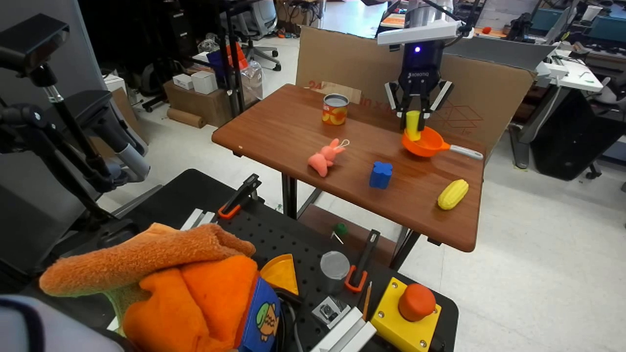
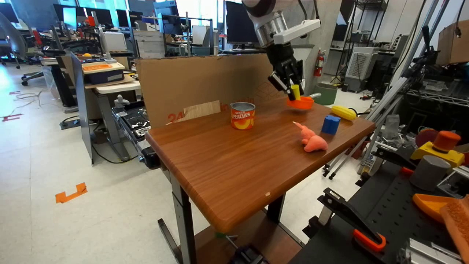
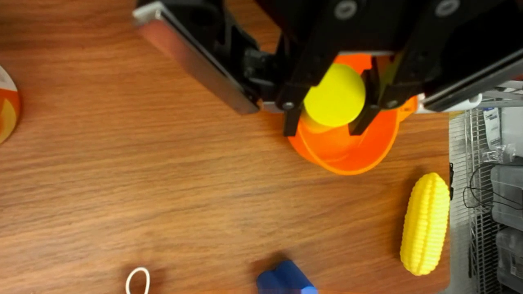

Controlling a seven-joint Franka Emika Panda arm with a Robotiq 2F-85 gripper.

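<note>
My gripper (image 1: pixel 412 121) is shut on a yellow cylinder (image 3: pixel 338 95), held upright between the two fingers. The cylinder's lower end is inside an orange pan (image 3: pixel 350 154) with a grey handle (image 1: pixel 466 152). The pan is at the table's far right part, low over or on the surface; contact with the wood cannot be told. Whether the fingers also pinch the pan's wall is hidden. In the second exterior view, the fingertips reach down to the orange rim (image 2: pixel 301 104).
On the wooden table (image 1: pixel 281 129) are a peach can (image 1: pixel 335 109), a pink rabbit toy (image 1: pixel 326 157), a blue block (image 1: pixel 381 175) and a yellow corn cob (image 1: pixel 453 194). A cardboard sheet (image 2: pixel 198 79) stands along the back edge. Bare wood lies between can and pan.
</note>
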